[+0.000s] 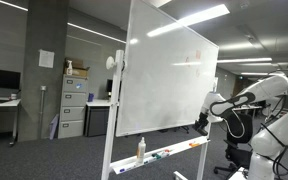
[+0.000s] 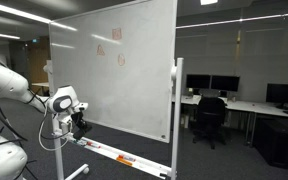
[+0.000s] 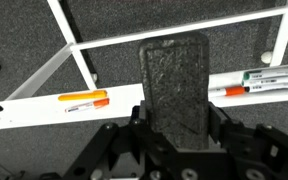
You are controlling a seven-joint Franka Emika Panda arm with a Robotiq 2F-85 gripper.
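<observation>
A dark, rounded-rectangle block that looks like a whiteboard eraser (image 3: 176,80) stands up between the fingers of my gripper, which is shut on it. In exterior view 1 the gripper (image 1: 201,127) is by the lower right corner of the whiteboard (image 1: 164,80), above the pen tray (image 1: 154,157). Exterior view 2 has the gripper (image 2: 81,127) near the board's lower left. Small red-orange drawings (image 2: 116,34) are on the upper part of that board face. Whether the block touches the board cannot be made out.
Markers (image 3: 274,80) lie on the tray to the right of the block, and an orange marker (image 3: 79,97) and a white one lie to its left. A spray bottle (image 1: 141,150) stands at the tray's far end. White frame legs (image 2: 177,120) flank the board.
</observation>
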